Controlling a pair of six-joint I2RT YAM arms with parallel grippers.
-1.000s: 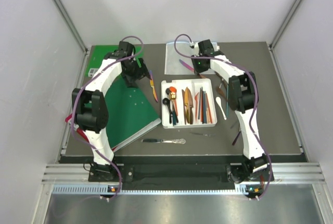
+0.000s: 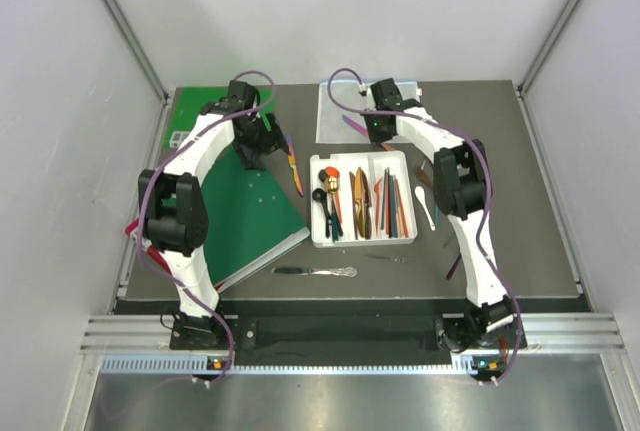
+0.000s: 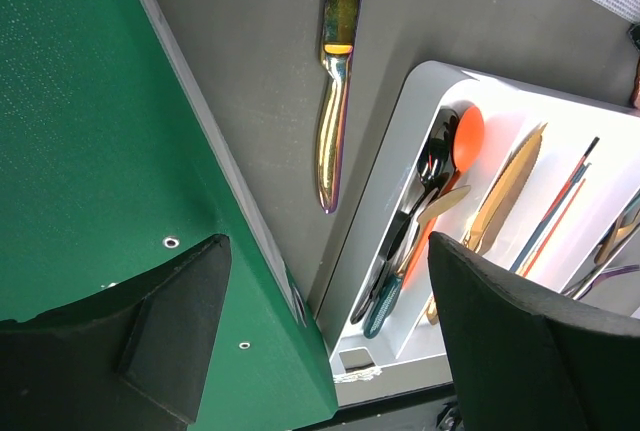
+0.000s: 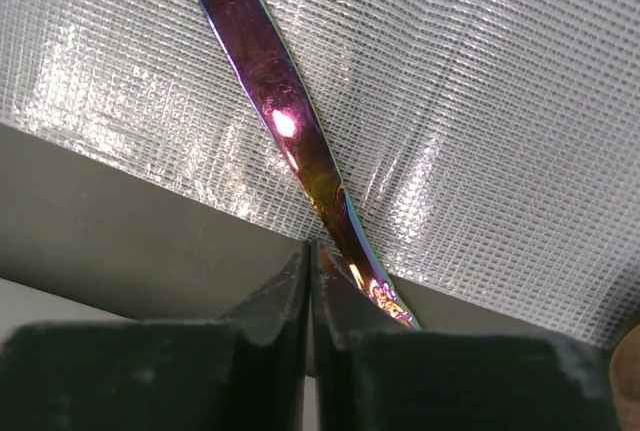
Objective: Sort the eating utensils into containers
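Under my right gripper, a shiny purple knife (image 4: 275, 101) lies across the mesh mat's near edge. The right fingers stand together with their tips at its side, and nothing shows clearly between them; one finger hides part of the knife's end. My left gripper is open and empty, with wide-spread fingers above the green board's edge and the tray. Ahead of it lies a gold-rainbow knife (image 3: 338, 81) on the grey table. The white compartment tray (image 2: 314, 201) holds dark and orange spoons, gold knives and several chopsticks.
A silver knife (image 2: 315, 271) and a small fork (image 2: 388, 258) lie in front of the tray. A white spoon (image 2: 425, 207) lies to its right, under the right arm. The green board (image 2: 235, 221) fills the left side. Bare table shows at far right.
My right gripper has shifted slightly left and toward the near edge of the mat, over the purple knife. The left arm and the tray have not moved.
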